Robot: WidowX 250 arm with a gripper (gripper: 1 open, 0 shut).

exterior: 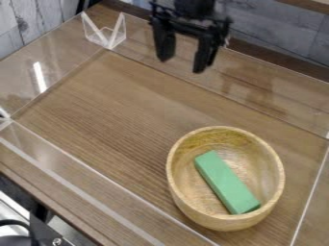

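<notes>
The dark gripper (187, 56) hangs at the top centre, blurred, its two prongs pointing down over the wooden surface. It stands open, with nothing visible between the prongs. In the lower right, a tan round bowl (186, 173) holds a green block (226, 183), lying at a slant inside it. The gripper is well above the bowl in the view, apart from it.
A clear V-shaped plastic piece (106, 31) stands at the upper left edge of the wooden surface (90, 115). The left and middle of the surface are clear. A dark cable lies at the bottom left corner.
</notes>
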